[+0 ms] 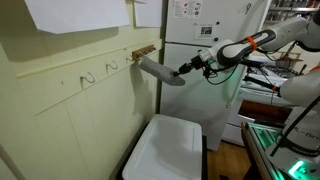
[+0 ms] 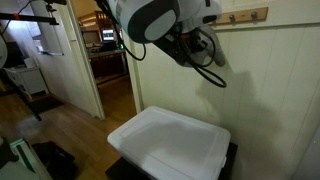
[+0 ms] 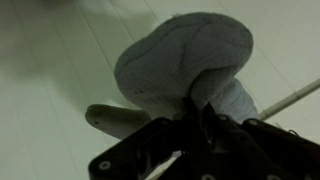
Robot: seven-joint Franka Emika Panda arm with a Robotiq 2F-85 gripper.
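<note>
A grey cloth mitt (image 1: 160, 72) slants down from the wooden hook rack (image 1: 143, 52) toward my gripper (image 1: 183, 71). My gripper is shut on the cloth at the mitt's lower right end in exterior view 1. The wrist view has the mitt (image 3: 180, 60) spread out past the dark fingers, its rounded end up and a thumb-like piece at the left. Bunched cloth lies at the fingers. Whether the mitt hangs on a hook cannot be made out. In exterior view 2 the arm mostly hides it.
Below stands a surface with a large white lid-like top (image 1: 165, 150), bare and clear. Empty metal hooks (image 1: 88, 78) line the cream wall to the left. A white fridge (image 1: 190, 100) rises behind the gripper. Papers (image 1: 62, 14) hang higher on the wall.
</note>
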